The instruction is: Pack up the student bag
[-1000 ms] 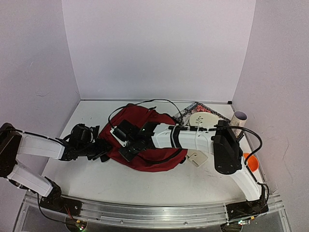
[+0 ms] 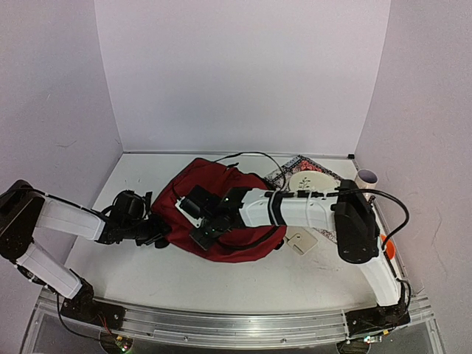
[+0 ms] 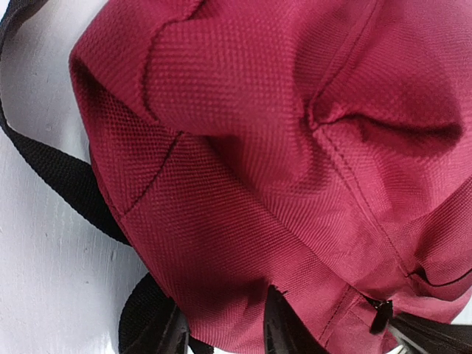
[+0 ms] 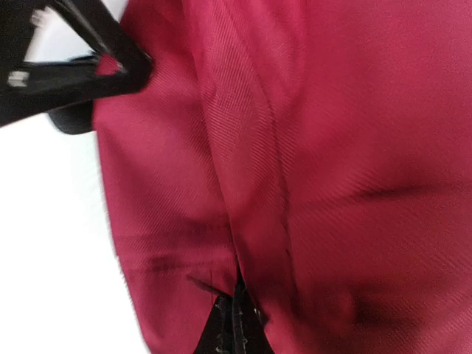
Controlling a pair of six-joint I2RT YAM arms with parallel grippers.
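The red bag point(image 2: 199, 181) lies flat and rumpled mid-table, with black straps point(image 2: 253, 153) and dark-lined seams. At its left edge stands my left gripper point(image 2: 160, 230). The left wrist view shows its fingers point(image 3: 171, 333) apart around the bag's lower corner, red fabric showing between them. Over the bag's front part, my right gripper has its fingertips together at a seam. A thin dark strip point(image 4: 206, 286) lies by these tips; whether it or any fabric is pinched between them cannot be told. The right arm hides part of the bag from above.
At the back right, a pale plate point(image 2: 313, 181) rests on a patterned cloth point(image 2: 299, 164), with a cup point(image 2: 366, 179) beside it. An orange bowl point(image 2: 389, 248) is partly behind the right arm. A beige square item point(image 2: 301, 242) lies right of the bag. The front table is clear.
My right gripper is now slightly right of where it was a second ago. The left gripper has barely moved.
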